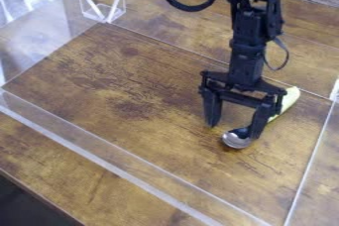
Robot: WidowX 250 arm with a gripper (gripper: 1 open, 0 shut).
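My black gripper [236,113] is low over the wooden surface at the right, its fingers spread open. Under and just beside it lies a metal spoon [237,139] with a pale yellow handle [288,98] reaching up to the right, partly hidden by the gripper. Whether the fingers touch the spoon I cannot tell.
Clear plastic walls [93,151] border the wooden work area [106,81]. A small white frame-like piece [103,7] stands at the back left. The left and middle of the surface are otherwise clear.
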